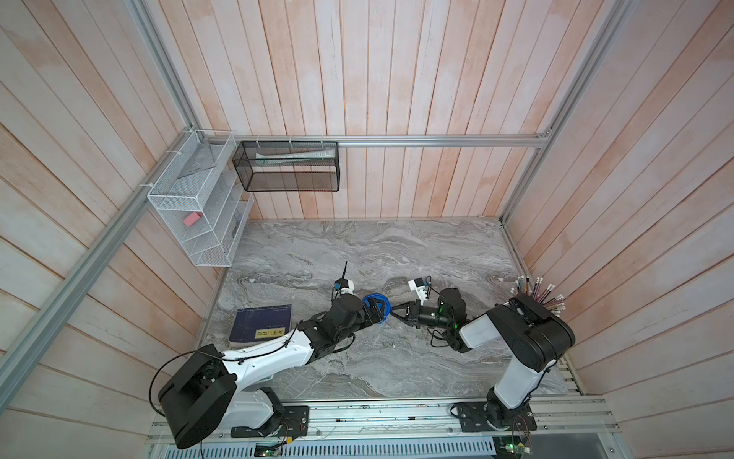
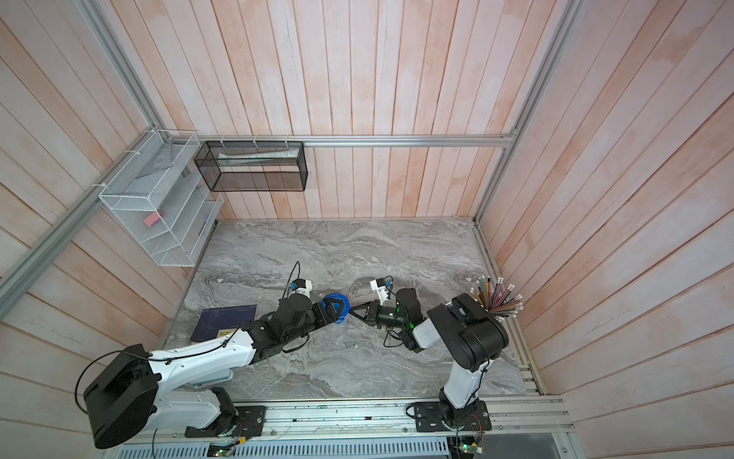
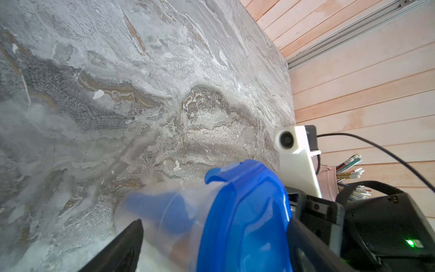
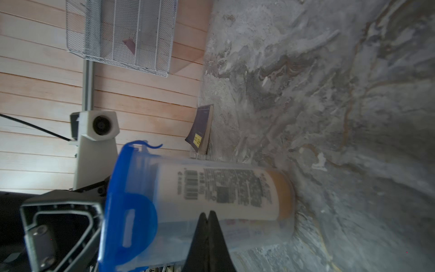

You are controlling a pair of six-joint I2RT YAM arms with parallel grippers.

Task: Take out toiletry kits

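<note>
A toiletry kit, a translucent bottle-like case with a blue cap [image 3: 247, 213] and a barcode label [image 4: 222, 185], is between my two grippers at the table's middle. In the left wrist view, the fingers of my left gripper stand apart on either side of its capped end; whether they touch it is unclear. My right gripper has its fingertips close together at the case's side; the right wrist view does not show anything between them. In both top views the blue cap [image 2: 338, 304] sits between the grippers.
A white wire rack [image 1: 191, 199] and black mesh basket [image 1: 286, 172] hang at the back left. A dark blue book [image 1: 256, 321] lies at the left; pens [image 1: 543, 294] stand at the right edge. The table's back part is clear.
</note>
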